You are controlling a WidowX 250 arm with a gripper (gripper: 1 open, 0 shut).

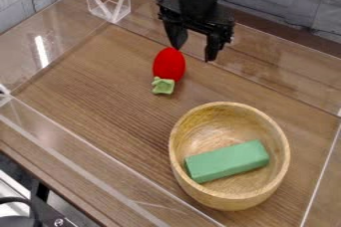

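My black gripper (196,34) hangs open at the top middle, just above and behind a red object (170,64) with a green tip (164,87), resembling a strawberry or radish, lying on the wooden table (87,107). A round tan bowl (226,116) at the lower right holds a green rectangular block (228,159).
A clear plastic stand or holder (110,2) is at the back left. A white wall edges the left. The table's left half and far right are mostly clear. Cables show at the bottom left corner.
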